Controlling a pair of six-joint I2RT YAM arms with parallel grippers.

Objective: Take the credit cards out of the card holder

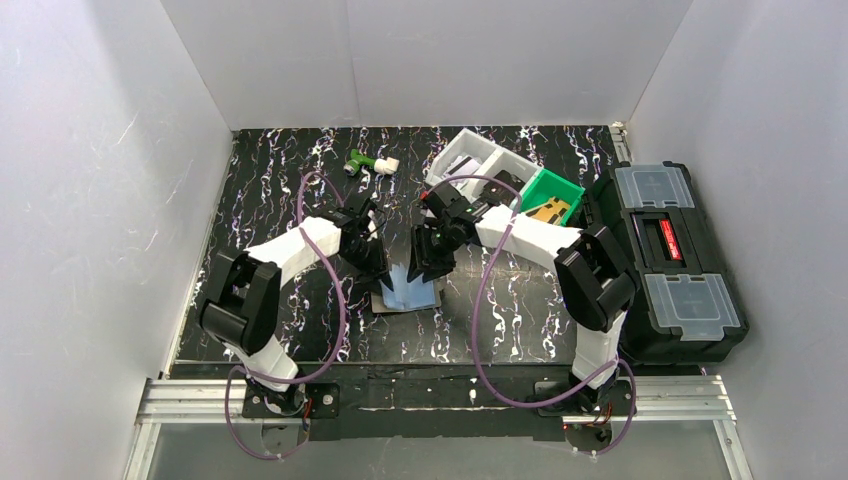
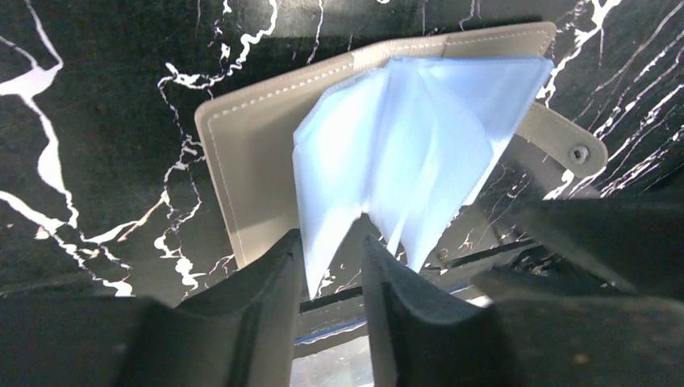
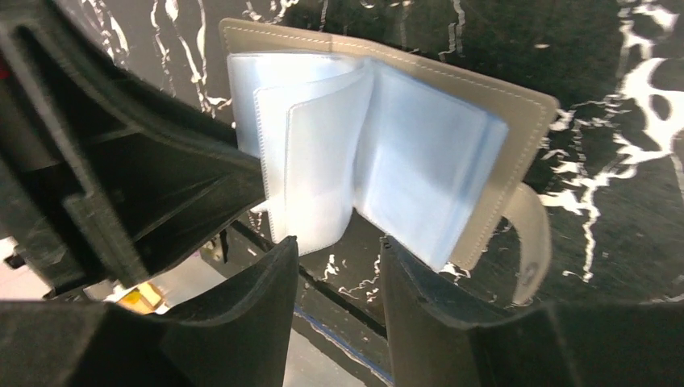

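The card holder (image 1: 405,306) lies opened on the black table, its stitched beige cover (image 2: 250,173) under pale blue translucent sleeves. In the left wrist view the sleeves (image 2: 343,153) fan upward, and one corner hangs between the parted fingers of my left gripper. My right gripper is also parted, with a sleeve (image 3: 310,185) curling up just beyond its left finger and no clear grip on it. A snap strap (image 2: 569,145) sticks out from the cover. I cannot make out any separate card in the sleeves.
Both arms stand close together over the holder. A white bin (image 1: 437,172) with a green compartment (image 1: 570,190) sits at the back right. A green and white object (image 1: 372,163) lies at the back. The black toolbox (image 1: 650,345) stands far right; the table's left side is clear.
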